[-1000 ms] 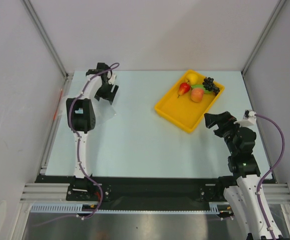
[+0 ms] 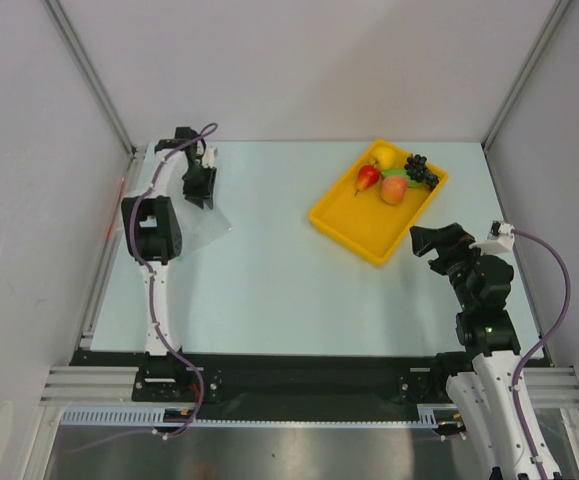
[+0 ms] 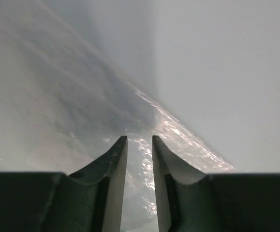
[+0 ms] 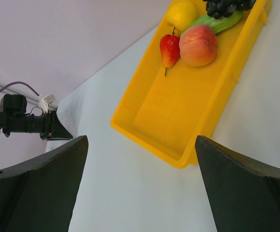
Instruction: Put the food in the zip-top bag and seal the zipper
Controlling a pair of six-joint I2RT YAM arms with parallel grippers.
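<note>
A clear zip top bag (image 2: 206, 228) lies flat at the left of the table, partly covered by my left arm. Over it is my left gripper (image 2: 207, 204), pointing down. In the left wrist view its fingers (image 3: 114, 179) are parted by a narrow gap, with the bag's shiny film (image 3: 77, 106) below and nothing seen gripped. The food sits in a yellow tray (image 2: 354, 225): a red pear-like fruit (image 4: 169, 50), a peach (image 4: 198, 45), dark grapes (image 4: 225, 7), a yellow fruit (image 4: 182, 15) and a green vegetable (image 4: 223, 22). Empty and open, my right gripper is beside the tray.
Bare white table (image 2: 269, 280) stretches between the bag and the tray. The tray's raised rim (image 4: 212, 108) surrounds the food, which is bunched at its far end. Walls (image 2: 39, 180) enclose the table at the left, right and back.
My left gripper moved left over the bag, and its fingers came closer together. The right arm, tray and food look unmoved.
</note>
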